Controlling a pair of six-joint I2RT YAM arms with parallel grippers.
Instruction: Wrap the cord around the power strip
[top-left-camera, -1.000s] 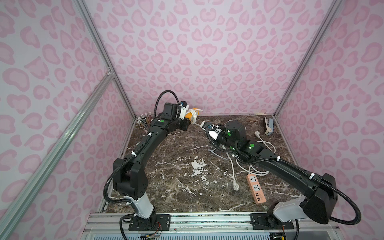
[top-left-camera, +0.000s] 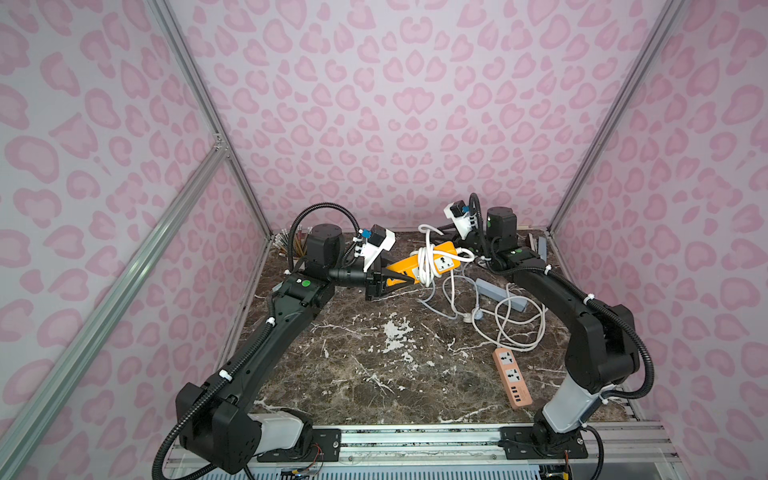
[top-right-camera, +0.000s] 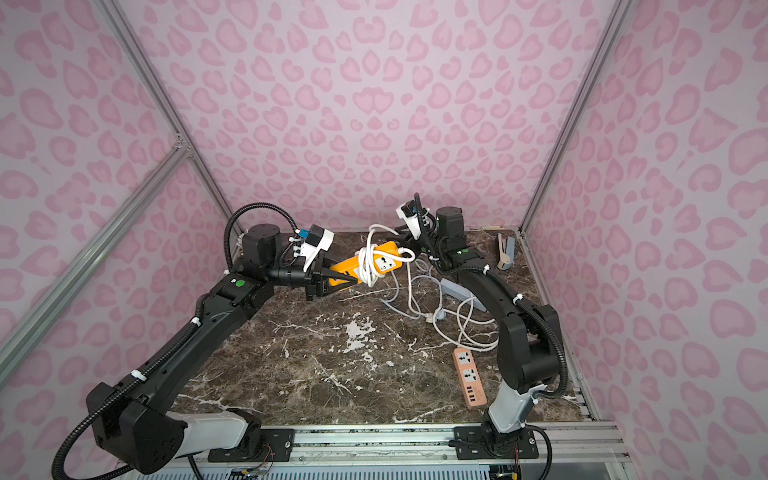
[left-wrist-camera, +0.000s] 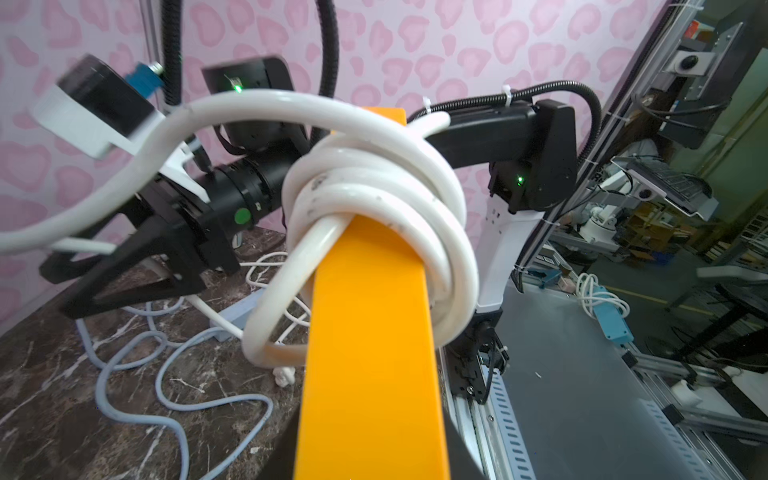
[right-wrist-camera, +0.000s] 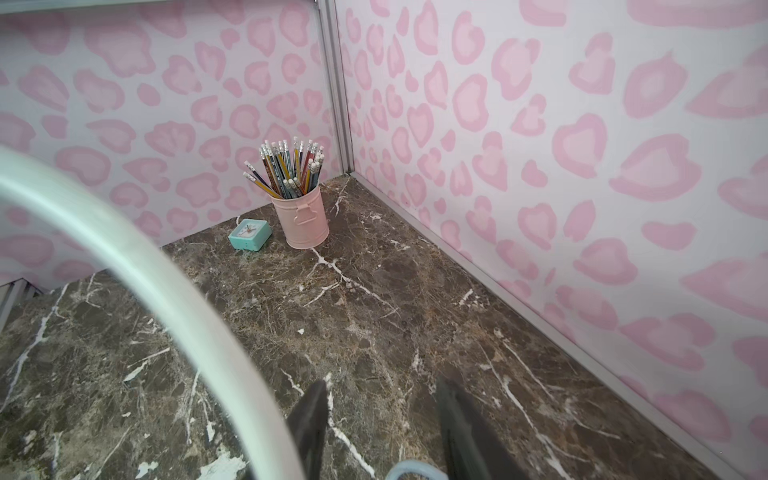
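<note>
My left gripper is shut on one end of the orange power strip, holding it raised at mid-table. Several loops of white cord are wound around the strip's middle, with a loose arc above and cord hanging down to the table. My right gripper is just beyond the strip's far end, its fingers part open and the white cord passing by them; whether it grips the cord is unclear. In the right wrist view a white cord arc crosses close to the camera.
A grey strip with tangled cords and a pink strip lie at the right. A pencil cup and small teal clock stand in a back corner. The front-centre marble is clear.
My left arm has carried the wrapped strip from the back left toward the centre. My right arm has moved back and up to beside the strip's far end.
</note>
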